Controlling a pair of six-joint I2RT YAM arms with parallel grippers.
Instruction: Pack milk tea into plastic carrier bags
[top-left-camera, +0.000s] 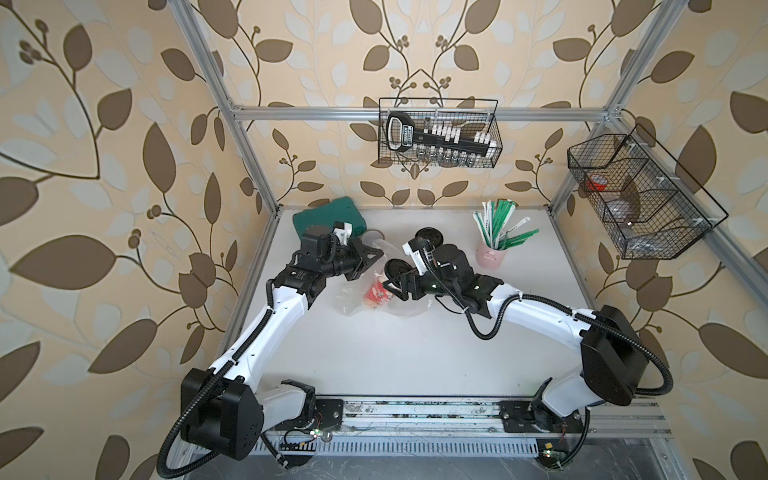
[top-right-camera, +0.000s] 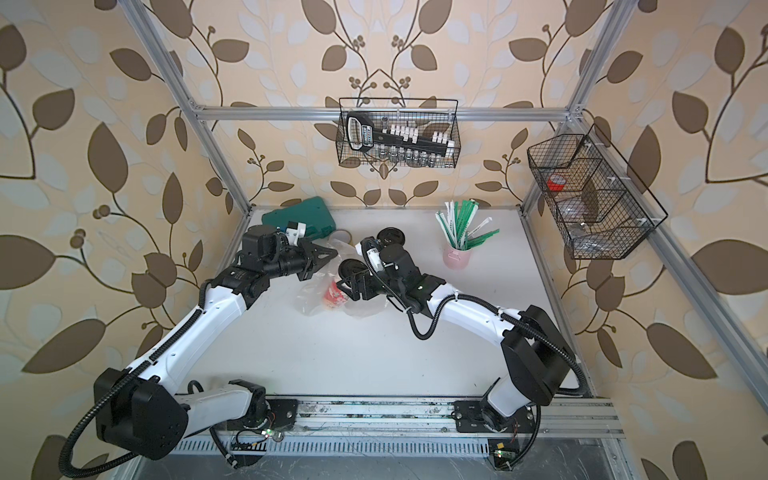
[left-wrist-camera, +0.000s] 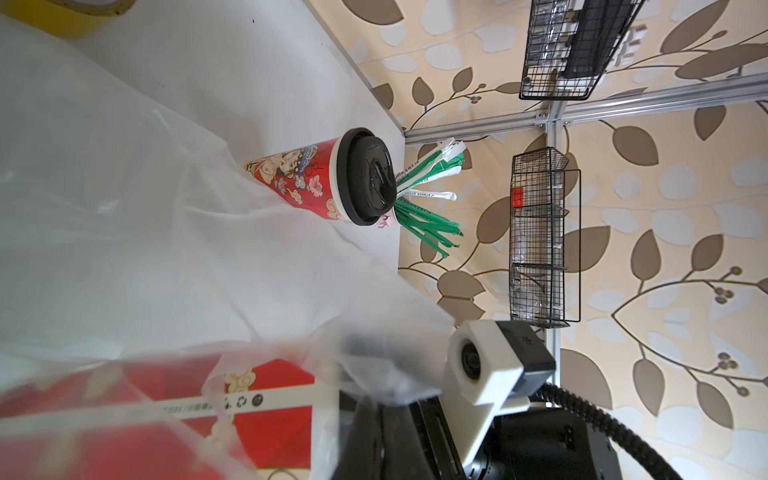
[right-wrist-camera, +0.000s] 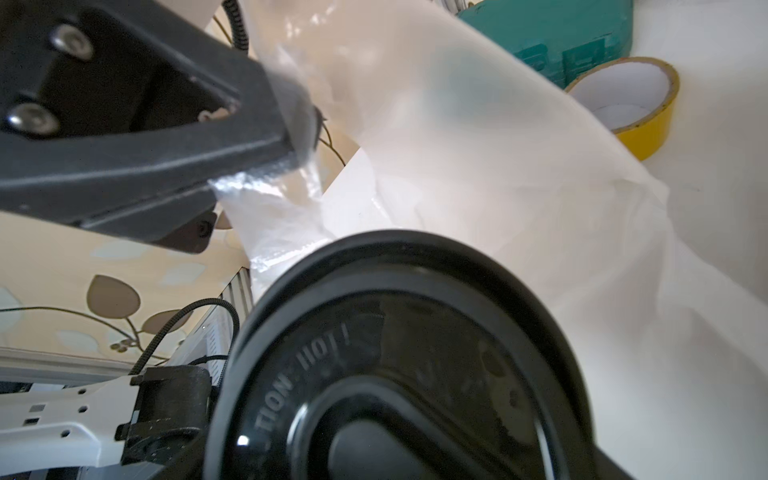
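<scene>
My left gripper (top-left-camera: 376, 257) is shut with a fold of the clear plastic bag (right-wrist-camera: 264, 192) at its fingertips. Below and to the right, a red patterned cup (top-left-camera: 377, 291) with a black lid (top-left-camera: 397, 270) sits tilted, film around its lower body. My right gripper (top-left-camera: 397, 290) is at this cup's lid end. The lid fills the lower part of the right wrist view and hides most of the fingers, so their grip is unclear. A second lidded red cup (left-wrist-camera: 308, 180) stands upright behind, outside the bag.
At the back right is a pink holder (top-left-camera: 490, 256) with green and white straws. A green case (top-left-camera: 328, 217) lies back left, beside a yellow tape roll (right-wrist-camera: 628, 100). Wire baskets (top-left-camera: 440, 136) hang above. The table's front half (top-left-camera: 416, 352) is clear.
</scene>
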